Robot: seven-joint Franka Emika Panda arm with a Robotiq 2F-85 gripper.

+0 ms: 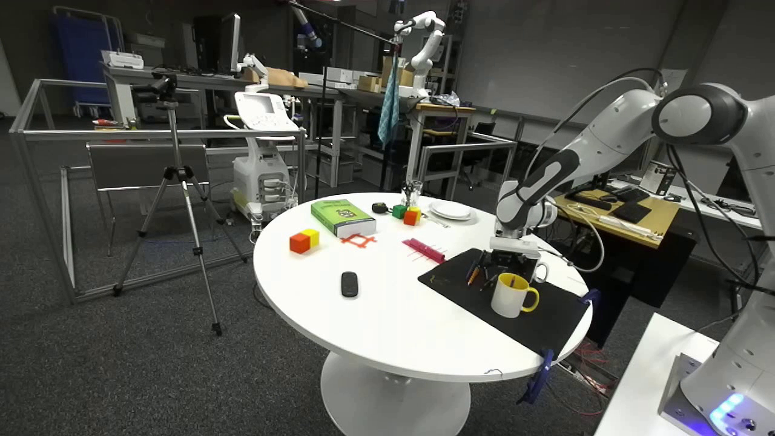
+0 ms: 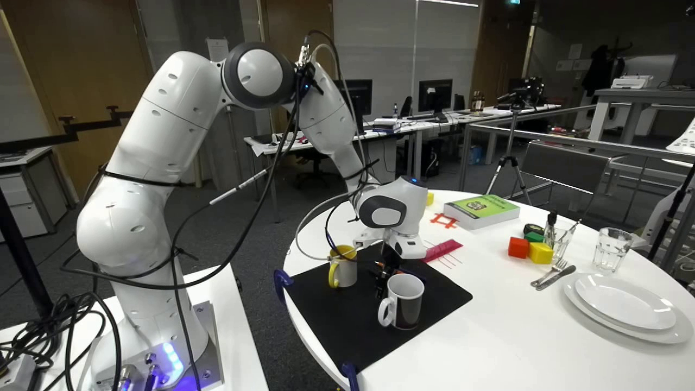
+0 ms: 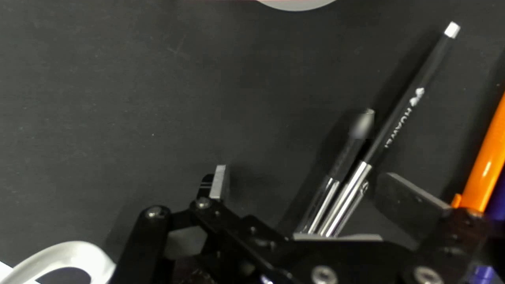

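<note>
My gripper points down at the black mat, its fingers spread apart. In the wrist view, a black pen with a white end and HUAWEI lettering lies beside a shorter dark pen. The silver parts of both run down between the fingers and are partly hidden behind the gripper's linkage. An orange pen lies outside the right finger, with a purple pen beside it. A white mug with yellow inside stands upright on the mat, something dark in it. A white-and-dark mug stands close to the gripper.
A mug handle shows at the wrist view's lower left. Elsewhere stand a green book, coloured blocks, white plates and glasses. Blue clamps hold the mat's edge. The table's near left is mostly clear.
</note>
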